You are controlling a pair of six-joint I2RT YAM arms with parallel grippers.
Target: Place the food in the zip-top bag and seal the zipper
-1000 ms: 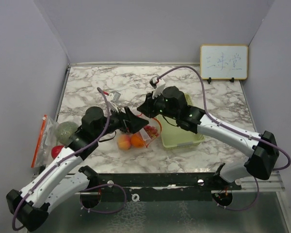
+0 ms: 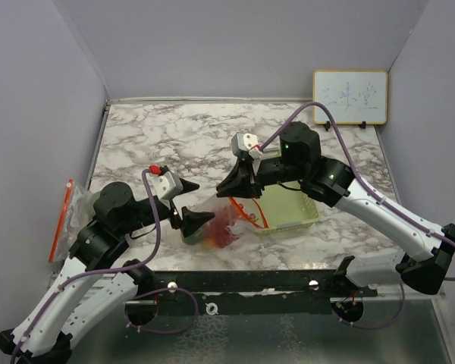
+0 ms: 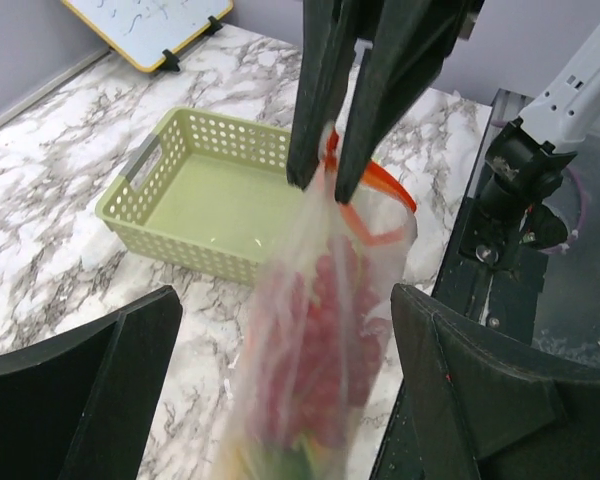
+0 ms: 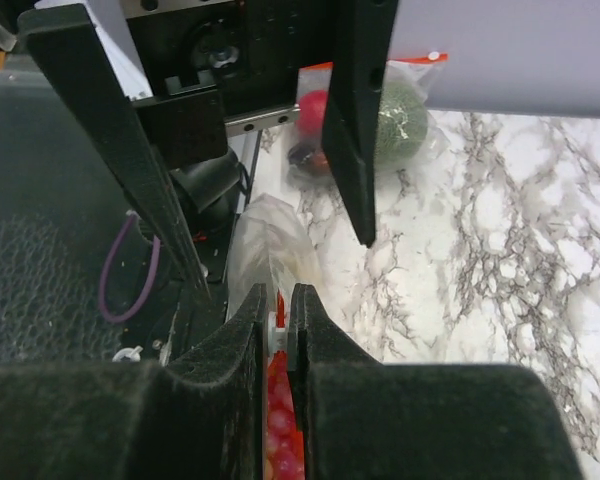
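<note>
The zip bag [image 2: 224, 224] holds red round food and some green and yellow items, dangling from my right gripper, which is shut on its orange-zippered top edge. In the left wrist view the bag [image 3: 310, 350] hangs loose and translucent between and beyond my left fingers. My left gripper [image 2: 193, 203] is just left of the bag with its fingers wide apart, nothing visibly clamped between them.
A green basket sits behind the bag on the right. Another filled bag [image 2: 80, 216] with orange zipper lies at the far left. A whiteboard [image 2: 349, 95] stands at back right. The back of the marble surface is clear.
My left gripper moved leftward, its fingers apart. My right gripper, with the bag, has shifted slightly toward the front.
</note>
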